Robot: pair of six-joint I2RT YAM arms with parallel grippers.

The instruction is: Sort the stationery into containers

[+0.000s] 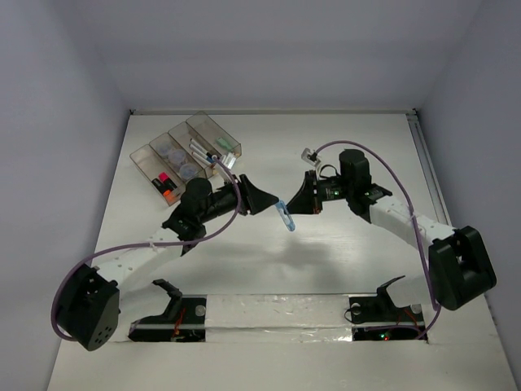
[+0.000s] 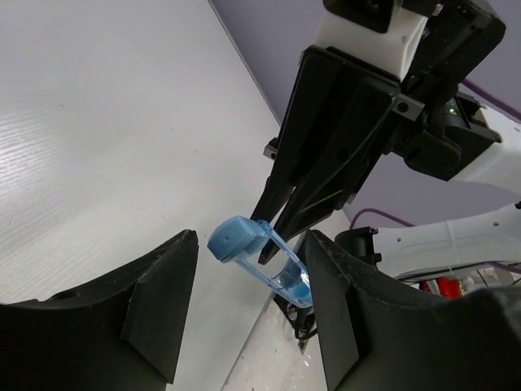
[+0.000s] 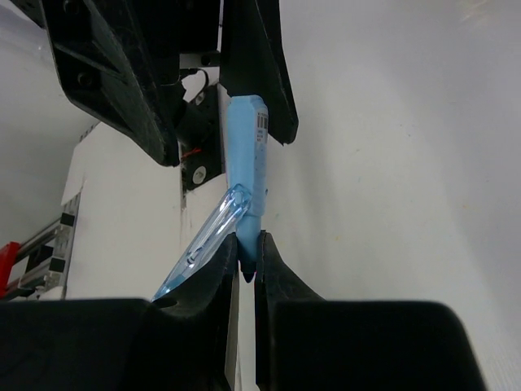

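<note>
Above the middle of the table a light-blue stationery item (image 1: pixel 286 214) with a clear part hangs in the air. My right gripper is shut on its narrow blue part, as the right wrist view shows. From the other side my left gripper reaches in, its fingers open; its fingers stand on either side of the item's blue end (image 3: pixel 247 130), with gaps visible. A clear divided box (image 1: pixel 213 130) at the back left holds dark and red-orange markers (image 1: pixel 168 195), round clear rolls (image 1: pixel 189 171), pens (image 1: pixel 199 151) and a green piece (image 1: pixel 224 143).
Both arms nearly meet over the table's centre, their fingertips close together. The white table (image 1: pixel 326 134) is bare at the back right and below the grippers. The box stands behind the left arm.
</note>
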